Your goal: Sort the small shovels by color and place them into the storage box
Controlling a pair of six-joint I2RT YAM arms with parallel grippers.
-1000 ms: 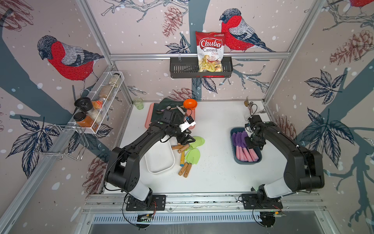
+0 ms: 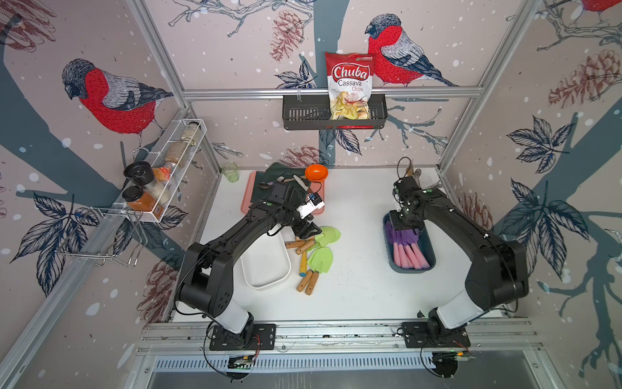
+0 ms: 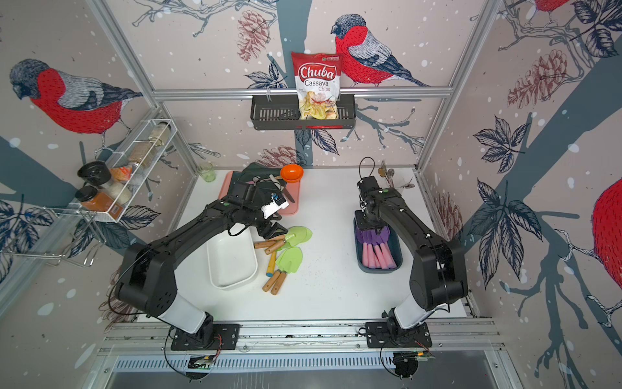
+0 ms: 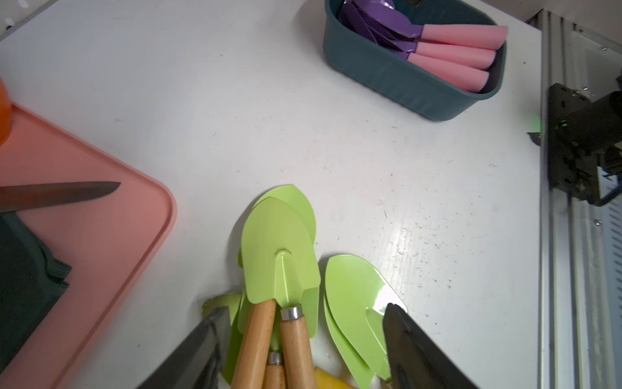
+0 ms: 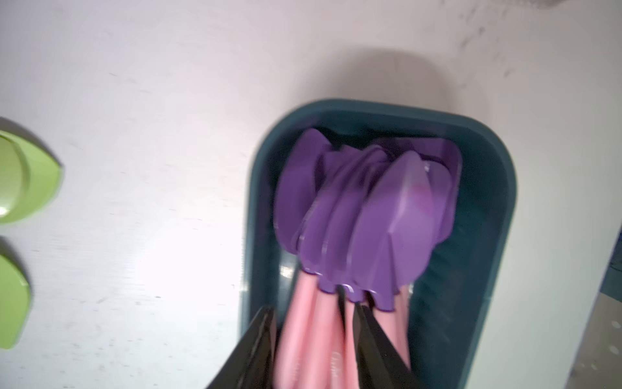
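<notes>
Several purple shovels point(image 5: 392, 227) with pink handles lie side by side in the dark teal storage box point(image 5: 502, 214), blades toward its far end. My right gripper hangs above them, part open; pink handles show below its fingers, and none looks gripped. Green shovels point(image 4: 278, 240) with wooden handles lie in two overlapping groups on the table. Over the farther group is my left gripper, its fingers wide apart, with wooden handles visible between and beneath them. From above, the right arm covers part of the purple blades.
An empty white tray point(image 2: 267, 285) stands left of the green shovels. Behind it are a pink board point(image 2: 248, 194) with a dark cloth and utensils, and an orange bowl point(image 2: 316, 171). Bare table point(image 2: 359, 259) separates the shovels from the box.
My right gripper has shifted left, from the box's right side to over the purple blades. The left arm stays put, and the green shovels have not moved.
</notes>
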